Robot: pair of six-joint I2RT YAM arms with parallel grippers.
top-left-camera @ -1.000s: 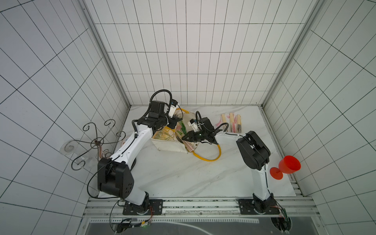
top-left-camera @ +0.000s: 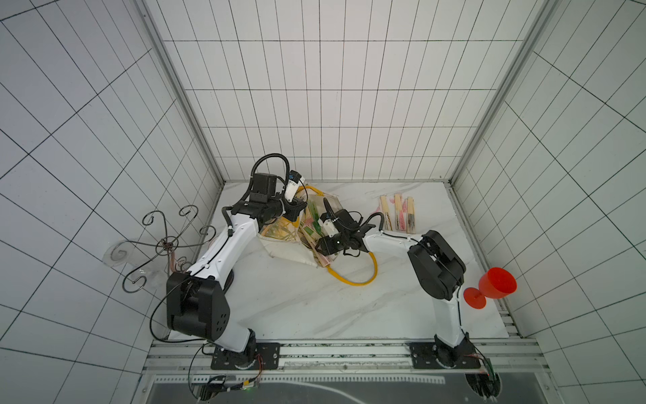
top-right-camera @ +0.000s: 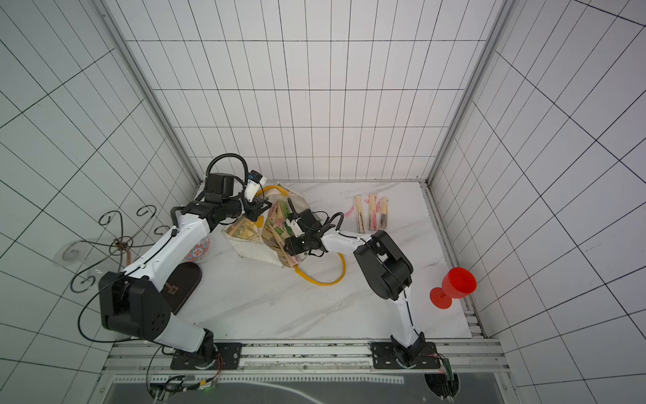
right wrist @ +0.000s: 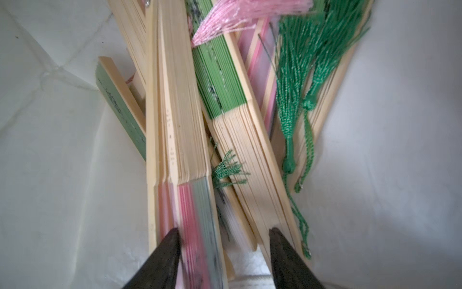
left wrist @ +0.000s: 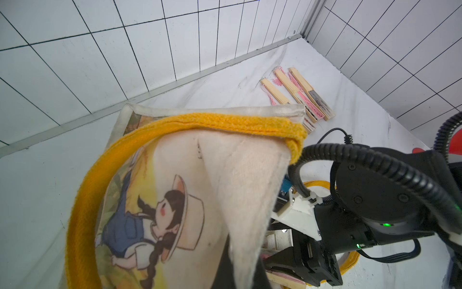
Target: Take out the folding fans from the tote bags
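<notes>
The cream tote bag (top-left-camera: 289,252) lies on the table with its mouth spread, a girl printed on its side and yellow handles (left wrist: 192,120) attached. In the left wrist view my left gripper is shut on the bag's cloth edge, which runs between its dark fingers. My right gripper is open over the fans inside the bag. A pink-and-green fan (right wrist: 195,231) lies between its fingers, close to the left one. Beside it rests a green-banded fan (right wrist: 235,120), and green tassels (right wrist: 291,96) hang over others. Three fans (top-left-camera: 397,212) lie outside, at the back right.
A red goblet (top-left-camera: 496,282) stands upright at the right edge. The curled metal stand (top-left-camera: 168,245) is at the left, near a dark flat case (top-right-camera: 181,286). The front middle of the table is clear.
The right gripper has moved slightly down and toward the front over the bag's opening. My left gripper has shifted a little left, and the bag's mouth has changed shape slightly.
</notes>
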